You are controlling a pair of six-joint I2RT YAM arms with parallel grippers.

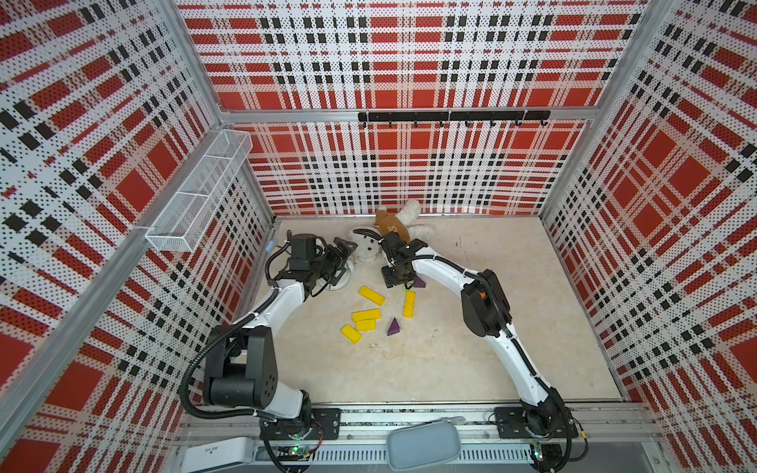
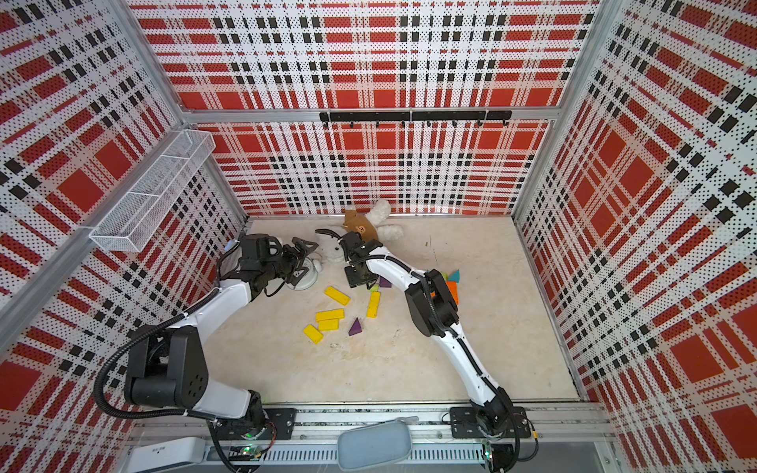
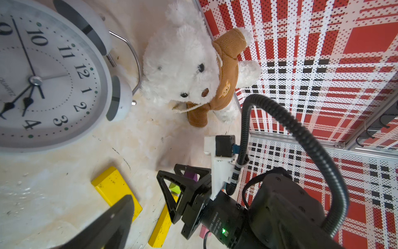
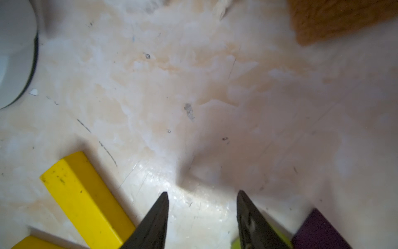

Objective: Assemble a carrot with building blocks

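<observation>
Several yellow blocks (image 1: pixel 370 295) lie mid-table, one of them beside a green block (image 4: pixel 261 236) and a purple block (image 4: pixel 315 232); a purple triangle (image 1: pixel 393 326) lies nearer the front. My left gripper (image 1: pixel 340 262) stands open over the alarm clock's area, nothing in it. My right gripper is part open above bare table just behind the yellow, green and purple blocks, nothing between its fingers. Orange and blue blocks (image 2: pixel 451 290) show behind the right arm.
A white alarm clock (image 3: pixel 58 99) and a plush bear (image 3: pixel 178 70) lie at the back. The table's front and right are mostly clear. A wire basket (image 1: pixel 197 189) hangs on the left wall.
</observation>
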